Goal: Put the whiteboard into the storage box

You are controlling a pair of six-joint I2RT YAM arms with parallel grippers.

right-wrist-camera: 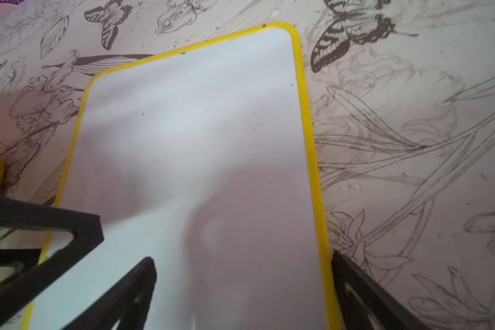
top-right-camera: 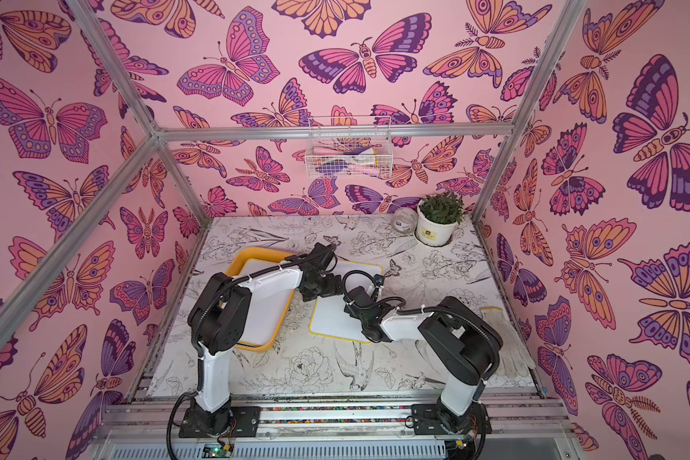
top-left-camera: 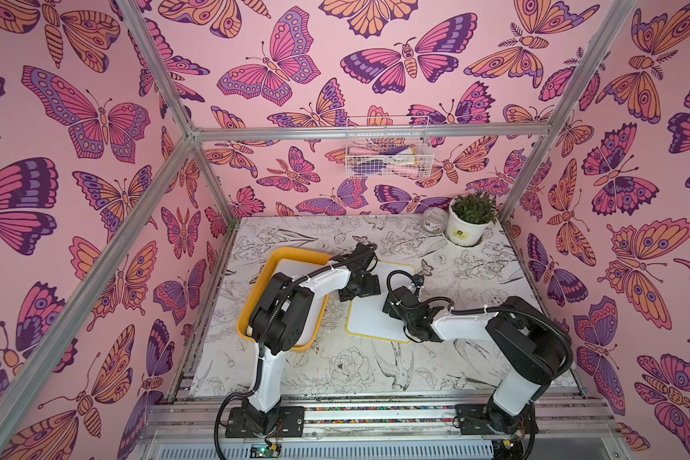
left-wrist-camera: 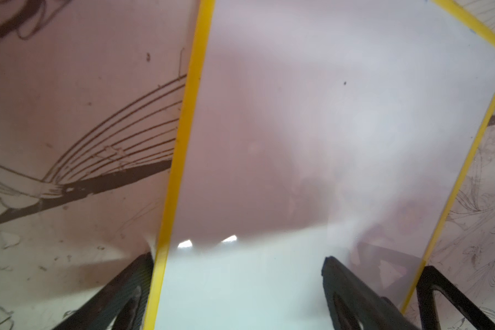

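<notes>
The whiteboard, white with a yellow rim, lies flat on the table just right of the orange storage box. My left gripper is open at the board's left edge: one finger stands outside the yellow rim, the other over the white face. At the opposite edge, my right gripper is also open, with its outer finger right beside the yellow rim and its inner finger over the board. Both arms cover parts of the board in the top views, and the left arm crosses the box.
Inside the box a white surface shows. A potted plant and a clear round container stand at the back right. A wire basket hangs on the back wall. The front middle of the table is clear.
</notes>
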